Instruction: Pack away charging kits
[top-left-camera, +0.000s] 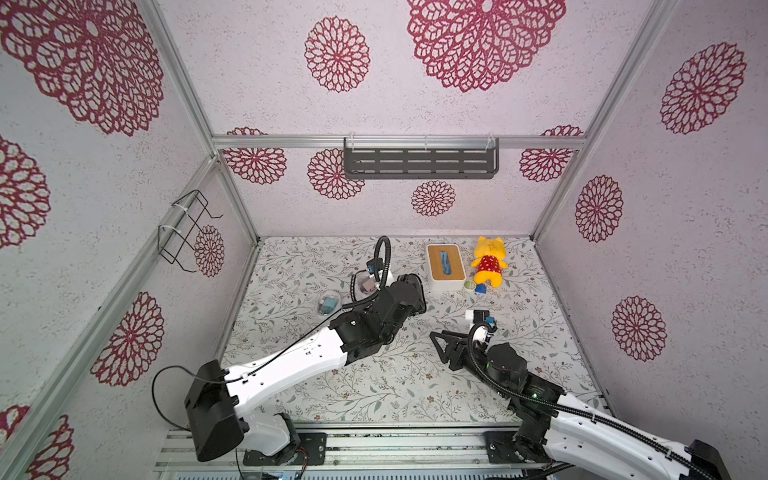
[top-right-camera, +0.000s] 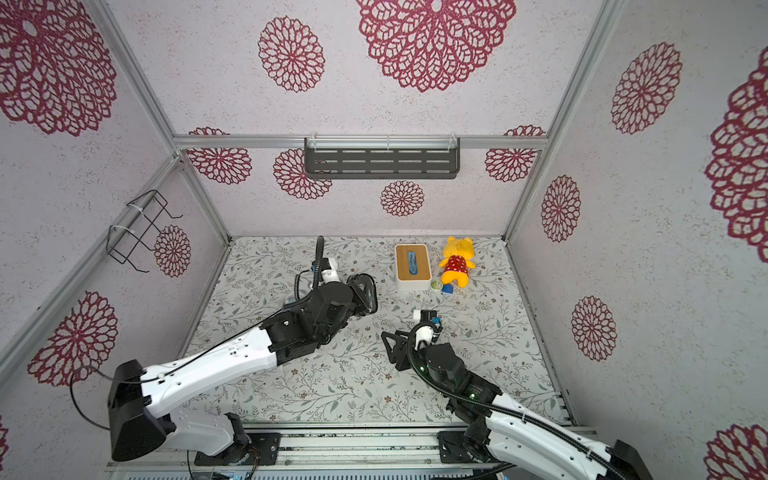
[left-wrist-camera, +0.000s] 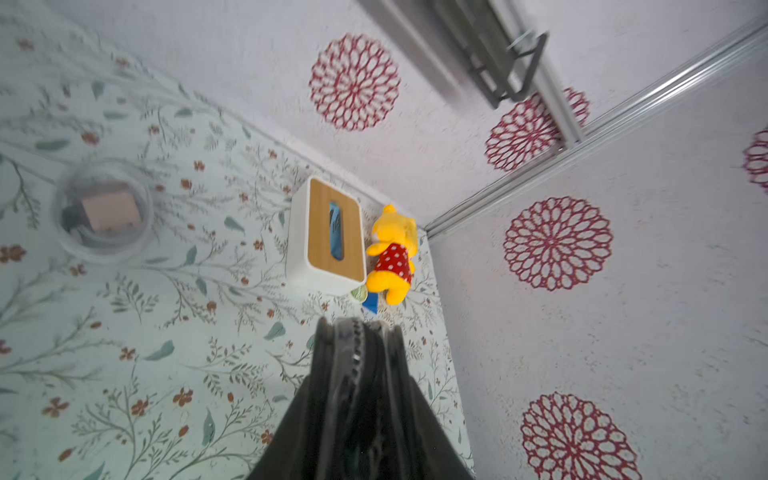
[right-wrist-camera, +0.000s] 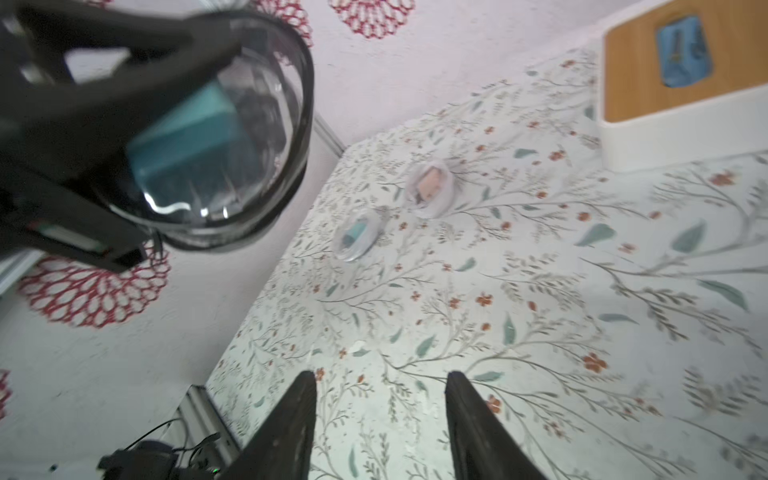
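Observation:
My left gripper is shut on a round clear case with a black rim (right-wrist-camera: 300, 152), held up off the table. Inside the case sits a teal block (right-wrist-camera: 182, 132). From the top left, that case (top-left-camera: 417, 293) shows at the end of the raised left arm. My right gripper stands open lower down, its fingers apart with only bare tabletop visible between them. Two clear round containers rest on the table at left: one with a teal block (top-left-camera: 329, 305), the other with a pink block (left-wrist-camera: 110, 209).
A white box with a wooden top (top-left-camera: 445, 261) and a blue insert stands at the back right. Beside it lie a yellow bear (top-left-camera: 489, 262), a small green round item (top-left-camera: 470, 284) and a blue piece (top-left-camera: 481, 289). The front middle of the table is clear.

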